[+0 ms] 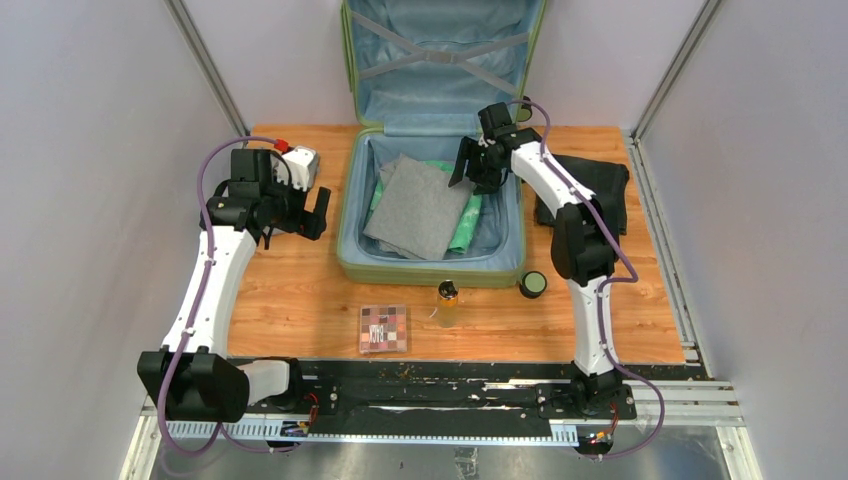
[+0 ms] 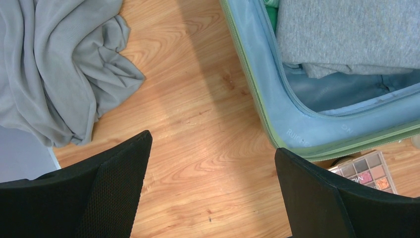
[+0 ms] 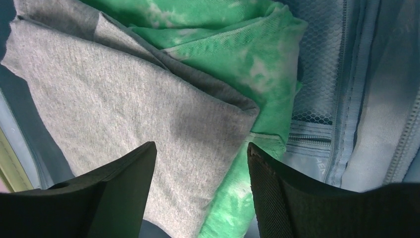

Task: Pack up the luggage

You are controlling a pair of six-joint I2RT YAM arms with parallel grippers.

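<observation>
The open suitcase (image 1: 355, 266) holds a folded grey garment (image 1: 410, 210) lying over a green tie-dye garment (image 1: 465, 228). My right gripper (image 1: 465, 165) is open above the garments at the suitcase's right side; the right wrist view shows the grey cloth's folded corner (image 3: 218, 124) between and beyond its fingers, not gripped. My left gripper (image 1: 315, 215) hangs open left of the suitcase; in the left wrist view a crumpled grey cloth (image 2: 74, 64) lies on the table beside it, mostly hidden from above.
A dark folded garment (image 1: 590, 185) lies right of the suitcase. A palette (image 1: 383, 328), a bottle (image 1: 446, 308) and a small round jar (image 1: 533, 284) stand along the front. The wooden table (image 1: 280, 310) is clear at front left.
</observation>
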